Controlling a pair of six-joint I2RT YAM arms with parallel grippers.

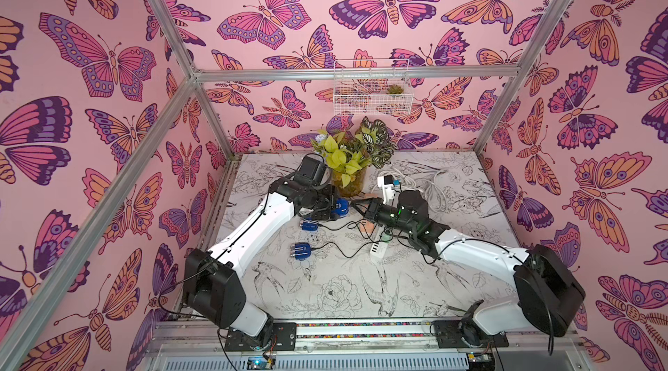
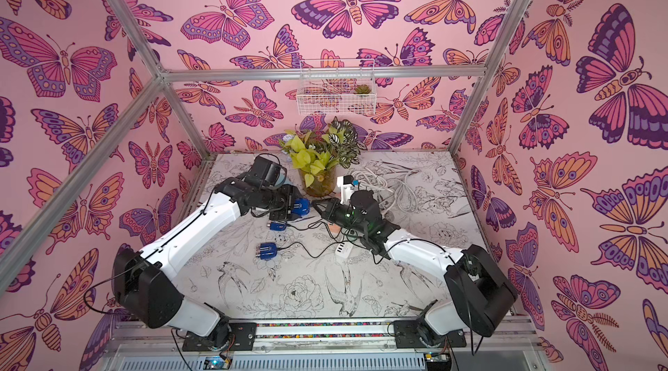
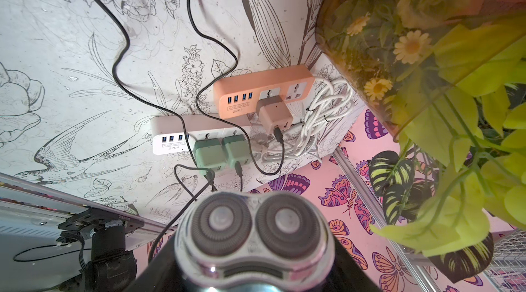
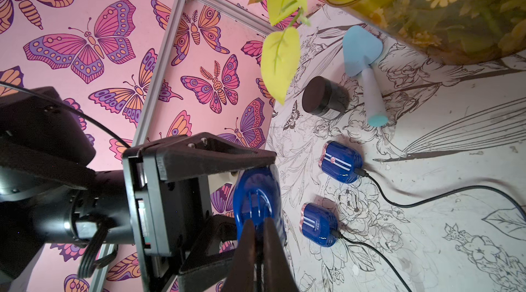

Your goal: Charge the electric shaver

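Observation:
My left gripper is shut on the blue shaver, whose two round heads (image 3: 220,219) fill the bottom of the left wrist view. Just to the right of the shaver, my right gripper has its dark fingers together. Whether a thin cable lies between them cannot be made out. In the left wrist view a black cable (image 3: 180,212) runs from a green adapter (image 3: 211,154) down behind the shaver. Two more blue shavers (image 4: 340,161) lie on the table, each with a black cable at its end.
A white power strip (image 3: 164,133) carries the green adapters, beside an orange strip (image 3: 235,99) with a pinkish adapter (image 3: 274,114). Close behind the grippers stands a planter (image 1: 350,181). A dark jar (image 4: 325,97) and a blue toy trowel (image 4: 368,73) sit nearby. The table's front (image 1: 339,294) is clear.

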